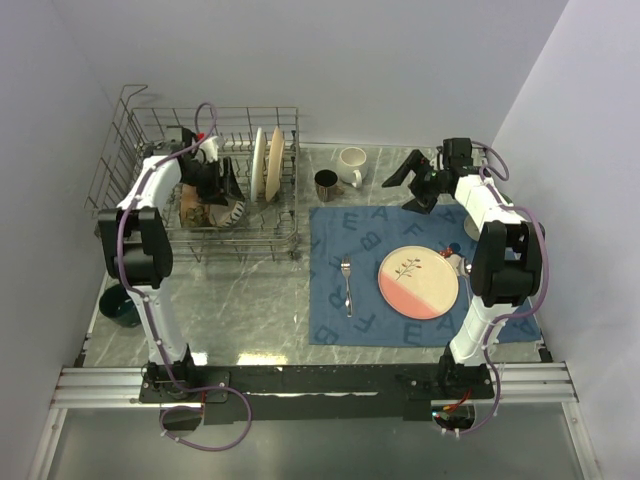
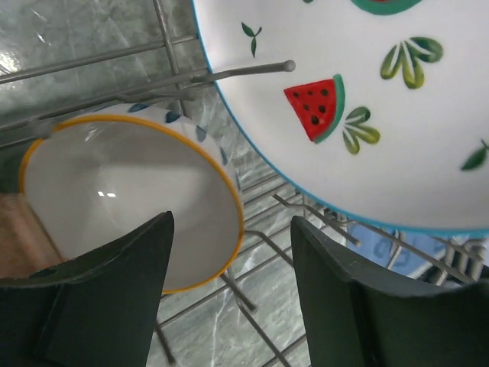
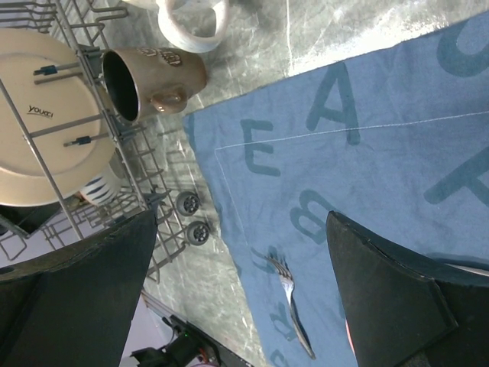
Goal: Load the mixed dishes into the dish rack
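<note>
The dish rack [image 1: 180, 240] holds two upright plates [image 1: 273, 155] and a white bowl with patterned rim [image 2: 130, 191]. My left gripper [image 1: 215, 185] is open over that bowl; a watermelon-pattern plate [image 2: 374, 130] is close beside it in the left wrist view. My right gripper [image 1: 408, 180] stands open above the blue mat's back edge. On the mat [image 1: 340, 225] lie a pink-and-cream plate [image 1: 418, 282] and a fork [image 1: 347, 285]. A brown mug [image 3: 157, 80] and a white mug [image 1: 352, 165] stand right of the rack.
A dark green container [image 1: 118, 308] is at the front left, partly behind the left arm. The counter [image 1: 240, 310] in front of the rack is clear except for the dark green container. Walls bound both sides and the back.
</note>
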